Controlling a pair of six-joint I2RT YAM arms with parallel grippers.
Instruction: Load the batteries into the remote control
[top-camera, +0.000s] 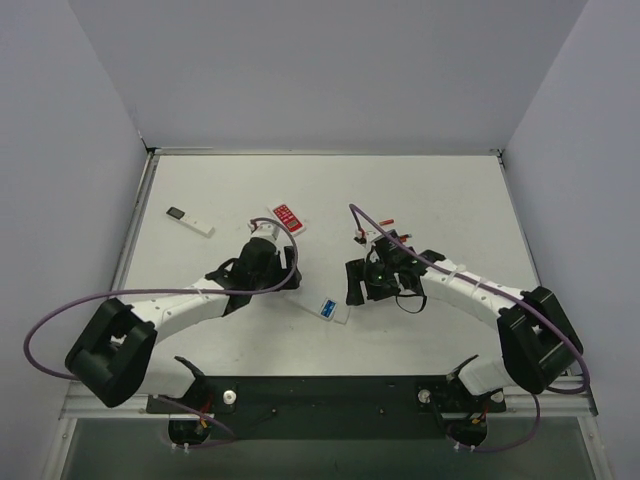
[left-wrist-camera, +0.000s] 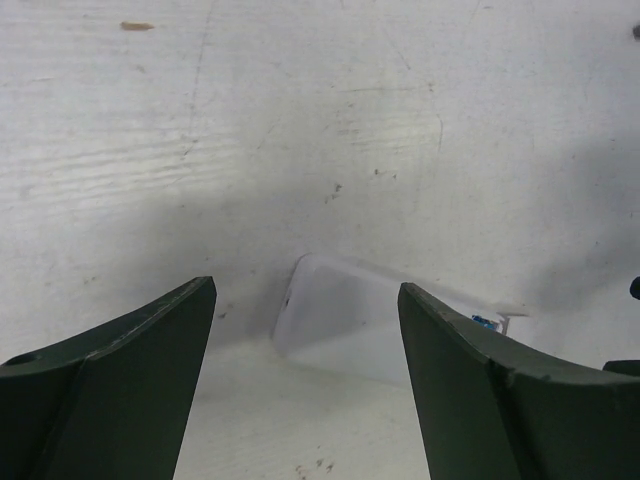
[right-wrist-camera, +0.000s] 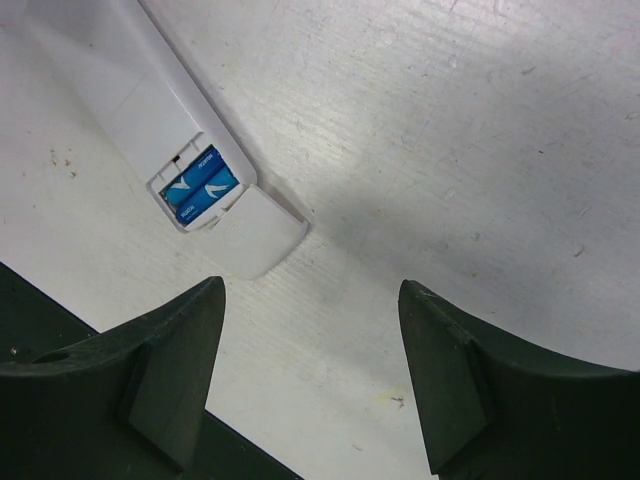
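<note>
A white remote (top-camera: 311, 303) lies back-up near the front middle, with two blue batteries (right-wrist-camera: 200, 183) side by side in its open compartment. The loose cover (right-wrist-camera: 256, 232) lies at the compartment end of the remote. My left gripper is open over the remote's other end, with nothing between its fingers. My right gripper stands open above and to the right of the cover, empty.
A red-buttoned remote (top-camera: 287, 218) lies behind, and another white remote (top-camera: 190, 222) at back left. Red items (top-camera: 386, 222) are partly hidden behind the right arm. The back of the table is mostly clear.
</note>
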